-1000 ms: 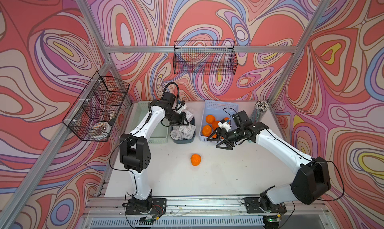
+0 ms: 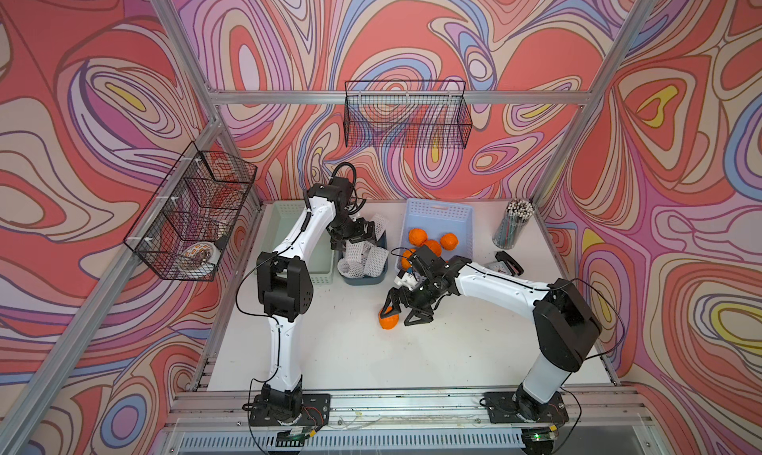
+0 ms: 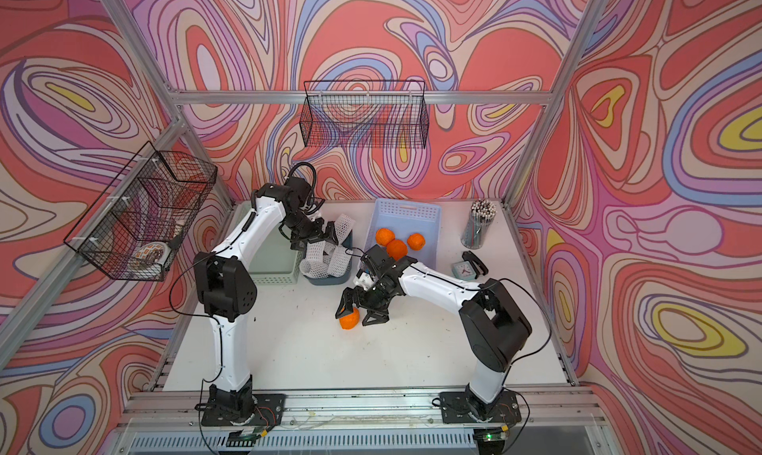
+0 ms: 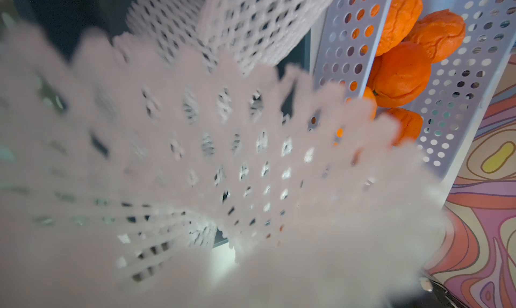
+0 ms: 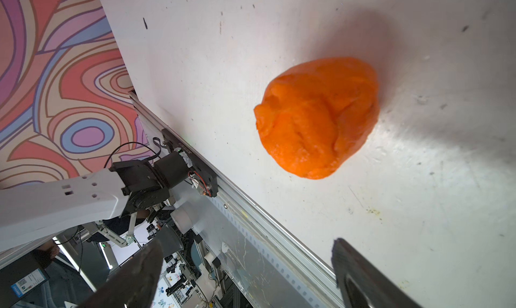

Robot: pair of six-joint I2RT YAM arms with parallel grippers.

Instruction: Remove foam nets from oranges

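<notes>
A bare orange (image 5: pixel 319 117) with wrinkled skin sits on the white table, no foam net on it. My right gripper (image 2: pixel 403 314) is open just above the table beside this orange, nothing between its fingers; in the right wrist view the orange lies beyond the fingertips (image 5: pixel 362 275). Over the dark bin (image 2: pixel 365 280) of white foam nets (image 2: pixel 374 262), my left gripper (image 2: pixel 355 238) stands open. One foam net (image 4: pixel 258 168) fills most of the left wrist view, very close to the camera, and hides the fingers. Whether it touches them I cannot tell.
Several bare oranges (image 4: pixel 400 74) lie in the blue basket (image 2: pixel 436 210). A pale green basket (image 2: pixel 289 224) stands left of the net bin. At the right are a cup of sticks (image 2: pixel 512 226) and a black object (image 2: pixel 509 263). The front of the table is clear.
My right gripper has come from the blue basket's front left and toward me, down beside the lone orange. The left gripper has shifted slightly over the net bin, its fingers now wider apart.
</notes>
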